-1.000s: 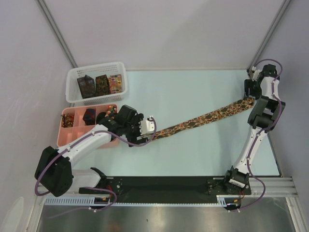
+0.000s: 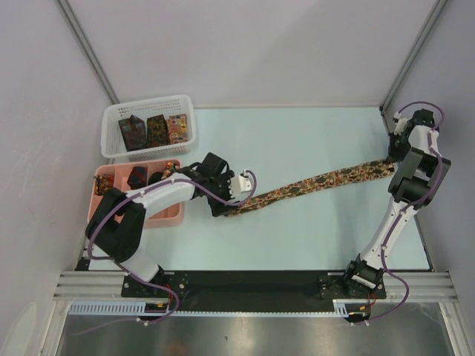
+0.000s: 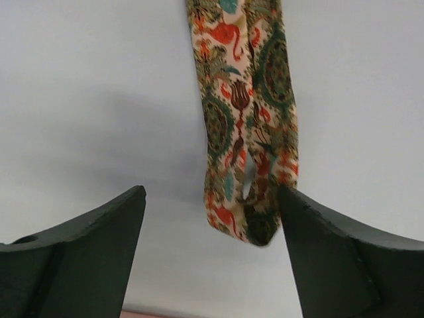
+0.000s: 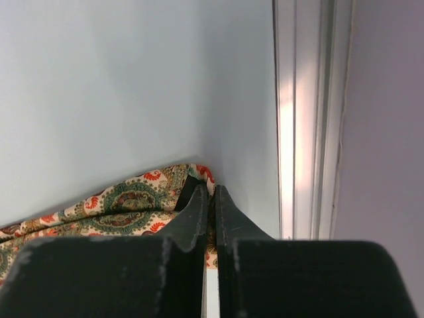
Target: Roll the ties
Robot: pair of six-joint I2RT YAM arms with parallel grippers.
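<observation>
A patterned tie (image 2: pixel 323 183), folded lengthwise, lies slantwise across the white table from left of centre to the right side. My right gripper is shut on its far end beside the table's right edge. Its fingertips pinch the patterned cloth, and a bit of black lining shows at the fold. At the near end of the tie (image 3: pixel 248 132), my left gripper stands open above the table. The tie's end lies between and beyond its spread fingers, untouched as far as the left wrist view shows.
A white basket (image 2: pixel 109 133) with several folded ties stands at the back left. In front of it is a pink divided box (image 2: pixel 178 211), partly behind my left arm. Walls border the table; its middle front is clear.
My left arm has swung rightward and slightly toward the back over the tie's near end. The right gripper has closed on the far end and moved slightly toward the front, shifting the tie with it.
</observation>
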